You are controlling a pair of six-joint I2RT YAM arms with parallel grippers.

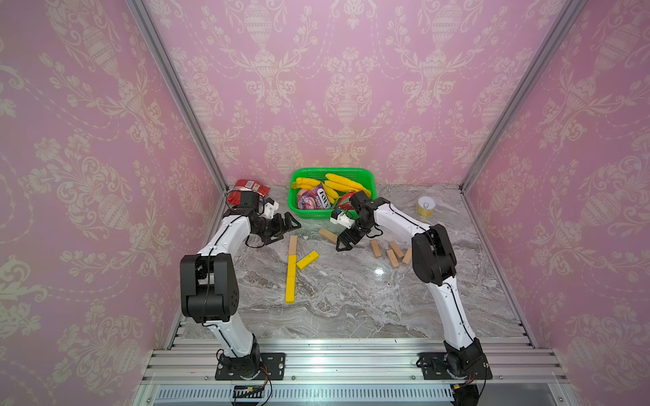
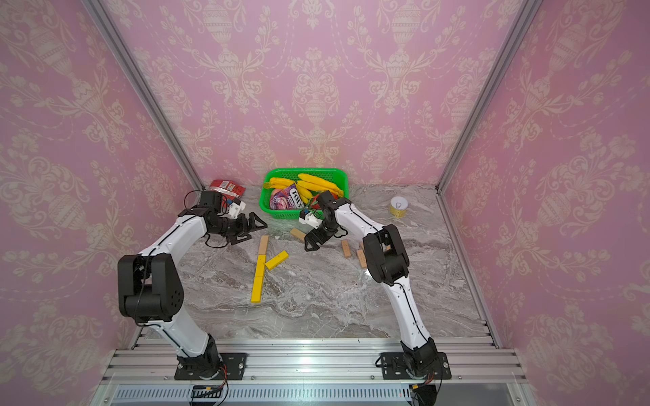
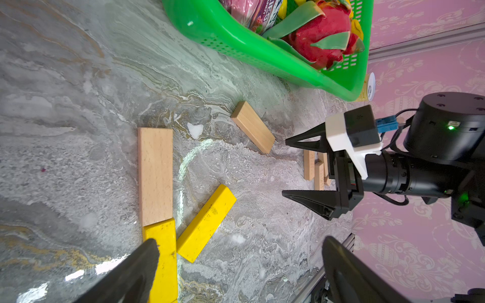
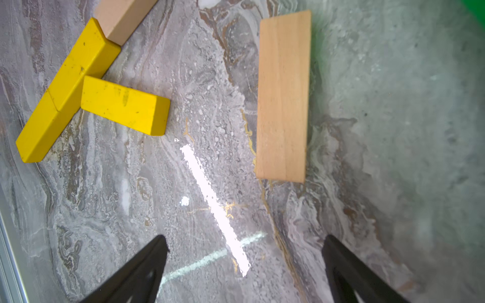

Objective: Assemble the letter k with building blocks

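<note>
A straight column on the table is made of yellow blocks [image 1: 290,284] with a wooden block [image 3: 155,176] at its far end. One yellow block [image 3: 207,223] slants away from the column's right side, its lower end close to it. Farther right, a separate wooden block [image 4: 283,96] lies at an angle in front of the basket. My left gripper [image 1: 296,230] is open and empty above the table near the column's far end. My right gripper [image 1: 342,243] hangs open just right of the separate wooden block, nothing between its fingers.
Several loose wooden blocks [image 1: 392,257] lie to the right, partly behind the right arm. At the back stand a green basket [image 1: 315,215] of fruit and packets, a red bag [image 1: 252,186] and a small tub [image 1: 425,206]. The front table area is clear.
</note>
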